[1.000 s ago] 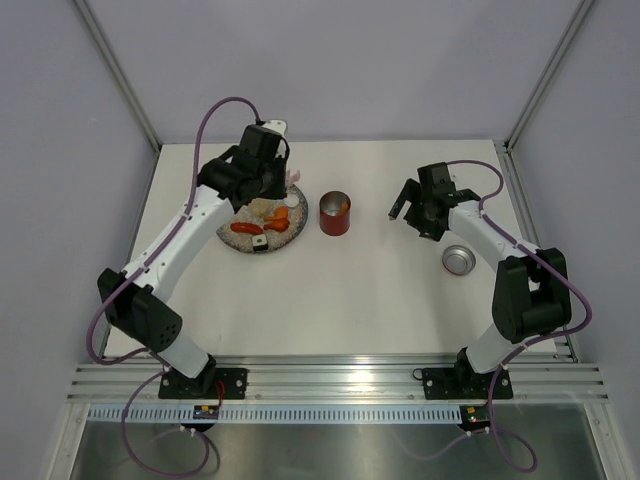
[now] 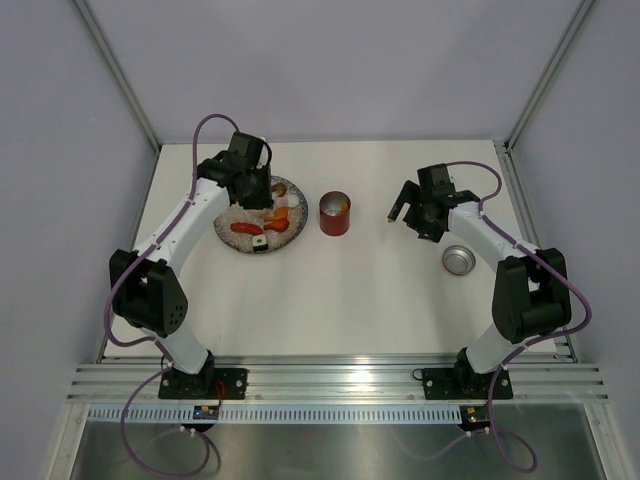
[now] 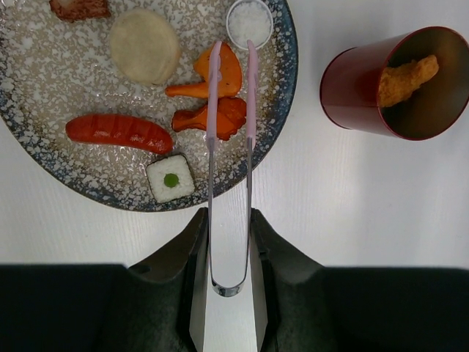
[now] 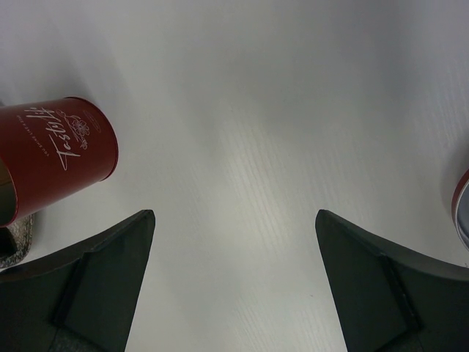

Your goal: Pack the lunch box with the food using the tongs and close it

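A speckled round plate point(image 2: 228, 238) holds a sausage point(image 3: 117, 133), orange food pieces point(image 3: 220, 73), a pale disc point(image 3: 143, 45), a white-and-green square point(image 3: 170, 178), a small white round item point(image 3: 248, 18) and a brown piece point(image 3: 79, 7). My left gripper, part open with long pink-tipped tongs, is over the orange pieces, nothing clearly held. The red cup point(image 2: 334, 222) beside the plate contains a fried piece point(image 3: 407, 79). My right gripper point(image 2: 405, 200) stands open and empty right of the cup.
A small metal dish point(image 2: 458, 259) lies at the right. The front middle of the white table point(image 2: 350, 300) is clear.
My left arm has moved from higher near the back of the plate down and left over the plate's food. The right arm is still.
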